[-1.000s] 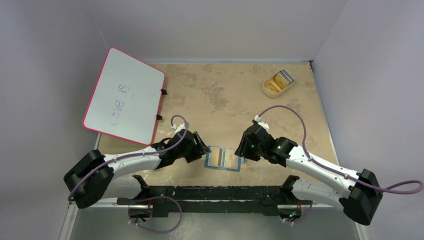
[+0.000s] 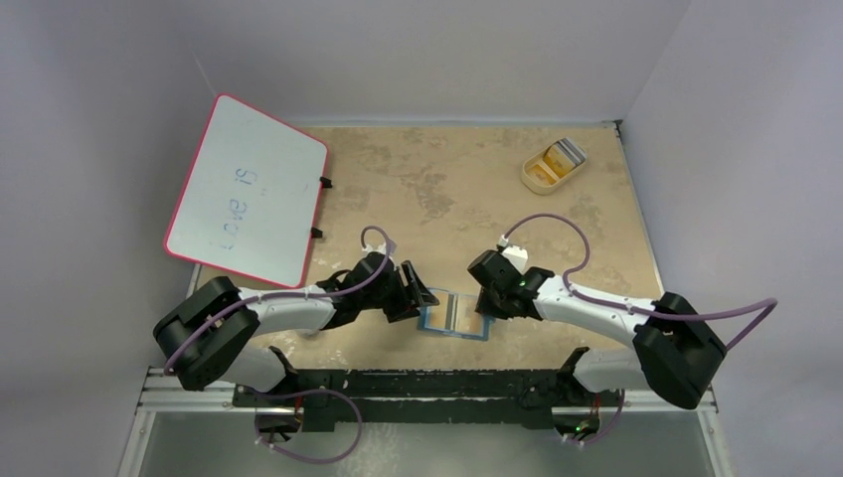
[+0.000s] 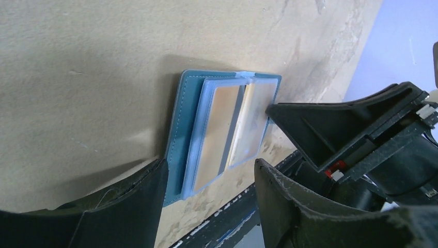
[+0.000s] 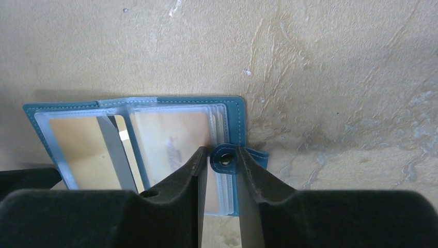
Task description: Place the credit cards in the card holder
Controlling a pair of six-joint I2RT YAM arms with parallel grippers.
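Observation:
The blue card holder (image 2: 452,314) lies on the table between my grippers, its clear sleeves and dark middle strip showing in the left wrist view (image 3: 219,134). My left gripper is open beside the holder's left edge. My right gripper is at the holder's right edge, around its snap tab (image 4: 255,159), fingers close together; the detail of a grip is unclear, the fingers seem slightly apart. The cards (image 2: 563,156) stand in a beige tray (image 2: 537,182) at the back right.
A whiteboard (image 2: 249,189) with writing lies at the left of the table. The table's middle and back (image 2: 427,189) are otherwise clear. Walls surround the back and sides.
My left gripper has moved right toward the holder. My right gripper has shifted left and down onto the holder's right edge, and the holder has shifted slightly right.

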